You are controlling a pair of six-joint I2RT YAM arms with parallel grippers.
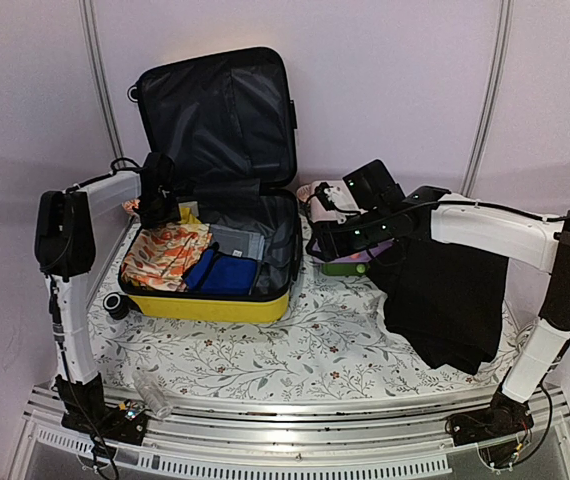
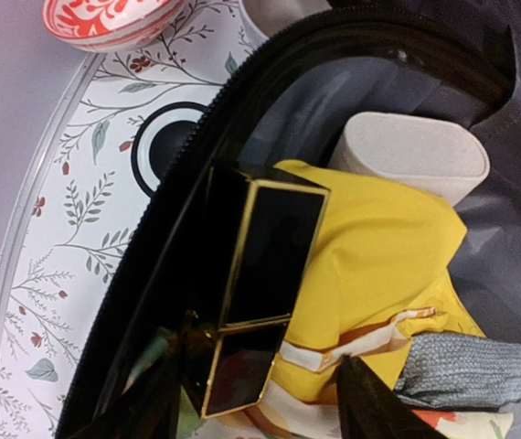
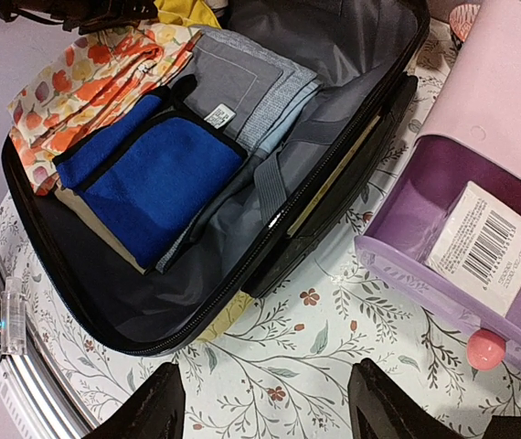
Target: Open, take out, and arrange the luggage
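Note:
The suitcase stands open, lid upright, with clothes in its base. In the left wrist view a black, gold-edged box lies by the case's left wall. My left gripper is open around the box's lower end; a gap shows between the box and the right finger. Beside the box are a yellow cloth and a white case. An orange patterned cloth and a blue pouch lie in the base. Right of the suitcase, my right gripper is open and empty above the table.
A purple tray with a white labelled box stands right of the suitcase. A black cloth covers the table's right side. A clear bottle lies at the front left. The front middle is bare.

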